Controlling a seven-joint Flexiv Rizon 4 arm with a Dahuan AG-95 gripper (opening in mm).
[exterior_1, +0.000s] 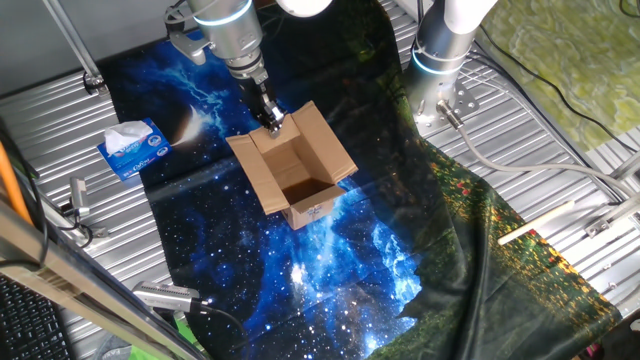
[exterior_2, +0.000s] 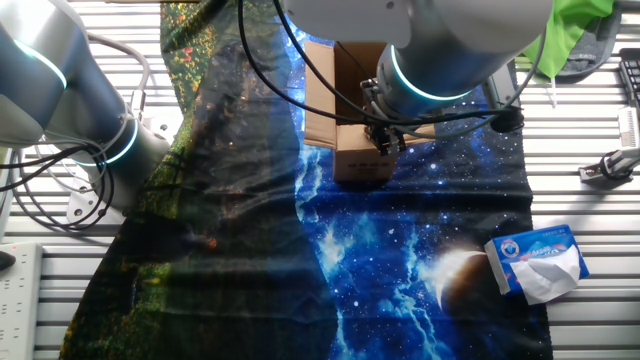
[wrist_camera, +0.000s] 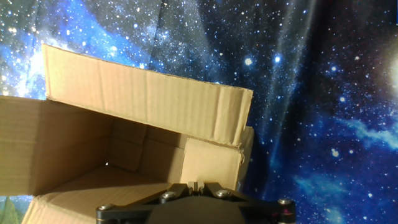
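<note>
An open cardboard box (exterior_1: 291, 168) stands on the star-patterned cloth, its flaps folded outward. My gripper (exterior_1: 276, 128) points down at the box's edge on the arm's side. Seen from the wrist, the fingertips of the gripper are close together, in front of the pale end panel (wrist_camera: 211, 163) of the box (wrist_camera: 149, 102). Whether cardboard is pinched between them cannot be made out. In exterior view 2, the gripper (exterior_2: 383, 138) overlaps the near side of the box (exterior_2: 362, 165). The part of the box's inside that shows looks empty; some of it is in shadow.
A blue tissue box (exterior_1: 136, 152) sits to one side, at the cloth's edge. The robot's base (exterior_1: 440, 95) stands on the metal table at the right. A pale stick (exterior_1: 538, 222) lies near the cloth's right edge. Much of the cloth (exterior_1: 300, 300) is clear.
</note>
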